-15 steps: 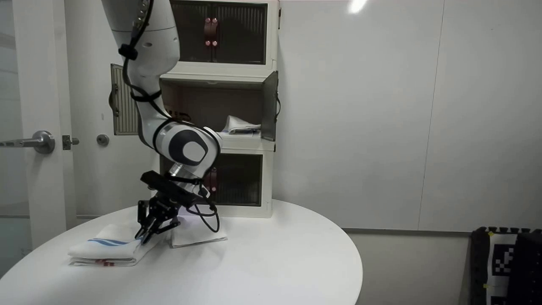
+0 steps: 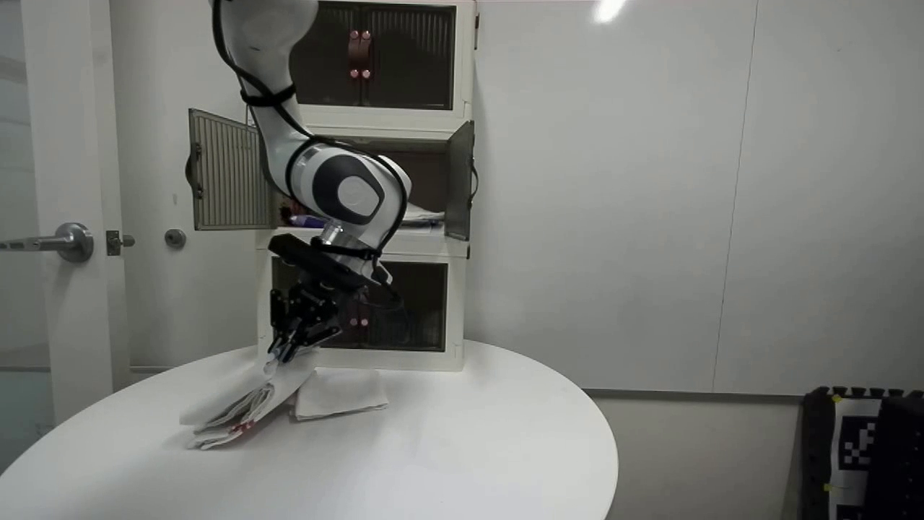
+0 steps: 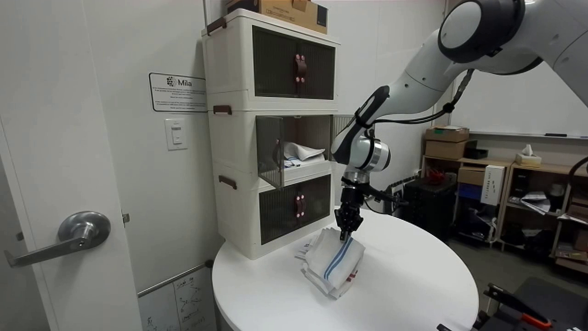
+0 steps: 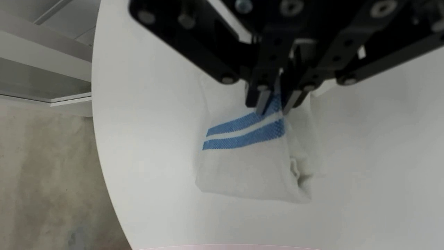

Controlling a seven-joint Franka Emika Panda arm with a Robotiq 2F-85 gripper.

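Observation:
A folded white towel with blue stripes (image 4: 245, 166) hangs tilted from my gripper, which is shut on its striped edge. In exterior view 2 the towel (image 3: 333, 259) slopes down from the gripper (image 3: 345, 238), its blue stripes facing out and a bit of red near its lower side. Seen from exterior view 1, the gripper (image 2: 279, 354) is above the table and the towel (image 2: 234, 412) droops toward the front left, its layered folds showing. Whether its lower end touches the table I cannot tell. A second folded white cloth (image 2: 340, 394) lies flat just to the right.
Behind stands a white cabinet (image 3: 237, 138); its middle compartment is open, both doors swung out, with a white cloth (image 3: 302, 151) inside. The left door (image 2: 232, 173) sticks out beside my arm. The right half of the round table (image 2: 511, 433) is clear.
My gripper has risen and moved right and back toward the cabinet. The striped towel, flat on the table before, is now lifted and tilted with it. The second cloth stayed put.

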